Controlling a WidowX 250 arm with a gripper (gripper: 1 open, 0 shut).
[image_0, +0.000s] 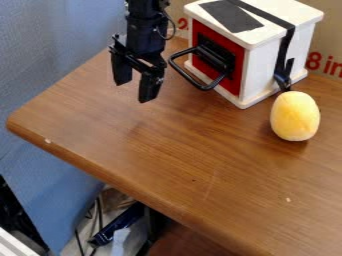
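My black gripper (135, 78) hangs over the back left of the wooden table (160, 160), its two fingers apart with nothing seen between them. Just right of it stands a white box (261, 25) with a red front (225, 42), a black handle (193, 77) sticking out from that front and black straps on it. A yellow plush oval object (294, 116) lies on the table to the right, below the box.
A cardboard box (321, 55) is behind the white box. The front and middle of the table are clear. A blue-grey padded surface (40, 80) lies beyond the table's left edge, with cables and clutter below.
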